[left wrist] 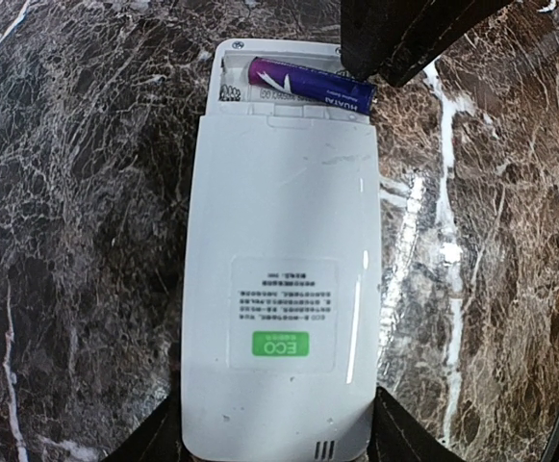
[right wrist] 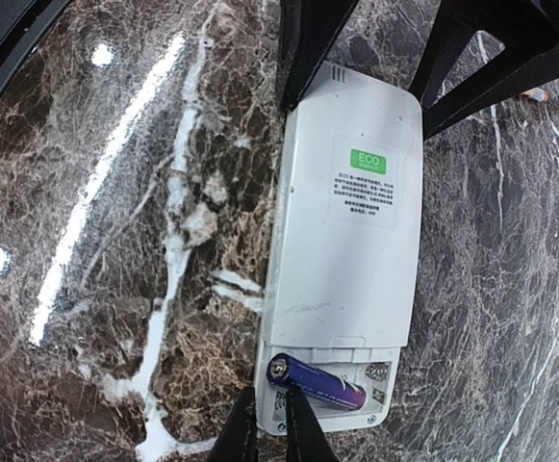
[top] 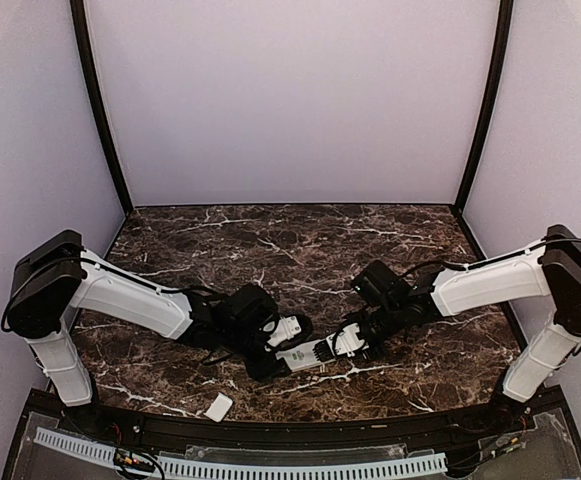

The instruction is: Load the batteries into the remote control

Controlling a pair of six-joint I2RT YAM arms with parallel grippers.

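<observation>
The white remote control (left wrist: pixel 279 221) lies back side up on the marble table, its battery compartment (right wrist: pixel 364 422) uncovered. One purple-blue battery (left wrist: pixel 303 82) sits slanted across that compartment, its blue end up by the side rim. At the remote's opposite end my left gripper is open, a finger along each side. Close to the battery's blue end, my right gripper is part open with a narrow gap, and no object shows between its fingertips. Its dark fingers (left wrist: pixel 361 43) also appear above the compartment in the left wrist view.
A small white piece (top: pixel 219 407) lies at the front left of the table. Near the right edge of the right wrist view is a small orange-tipped object (right wrist: pixel 536 94). The back half of the table (top: pixel 290 235) is clear.
</observation>
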